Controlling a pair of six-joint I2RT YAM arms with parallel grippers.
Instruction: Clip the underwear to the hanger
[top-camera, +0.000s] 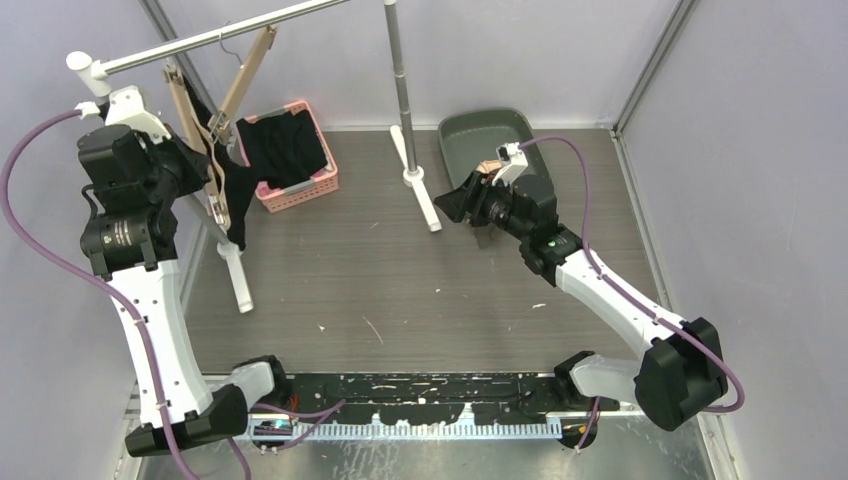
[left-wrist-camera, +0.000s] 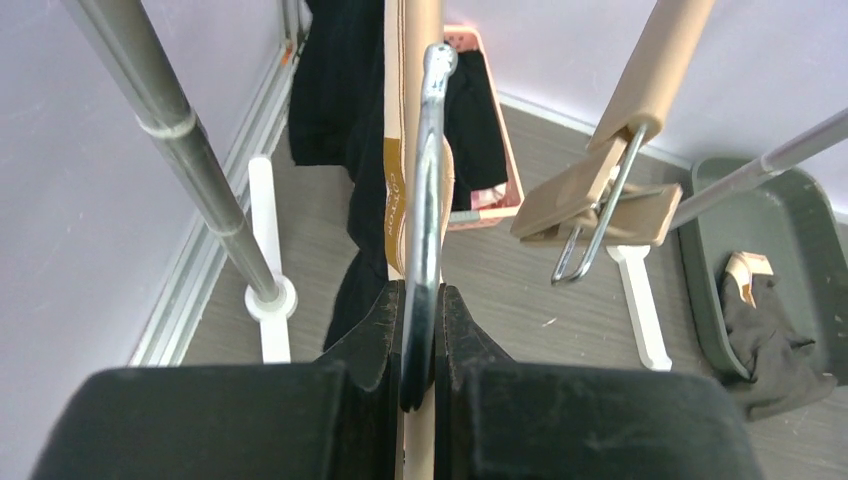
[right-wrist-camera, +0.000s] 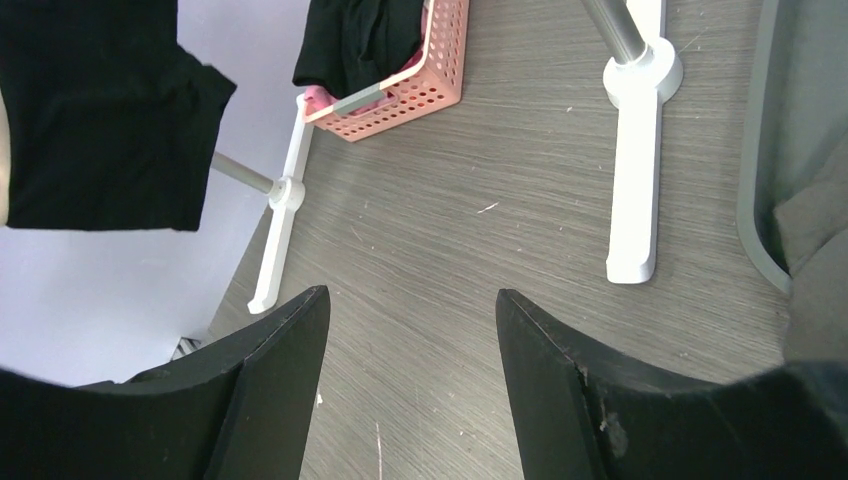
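Observation:
In the left wrist view, my left gripper is shut on a wooden hanger (left-wrist-camera: 412, 60), with a long metal piece (left-wrist-camera: 428, 160) running over it towards the camera. Black underwear (left-wrist-camera: 368, 210) hangs along this hanger, its tan printed waistband (left-wrist-camera: 395, 200) against the wood. Whether the waistband sits inside the clip, I cannot tell. Another wooden hanger (left-wrist-camera: 655, 70) with metal wire clips (left-wrist-camera: 610, 195) stands to the right, and in the top view it hangs from the rail. My right gripper is open and empty; the underwear (right-wrist-camera: 110, 130) shows at upper left.
A pink basket (top-camera: 312, 185) of black cloth stands behind the rack. The grey-green tub (top-camera: 462, 125) at the back right holds a grey cloth (left-wrist-camera: 765, 335). Rack rail (top-camera: 215, 34), post (top-camera: 398, 75) and white feet (top-camera: 236, 278) are obstacles. The floor's middle is clear.

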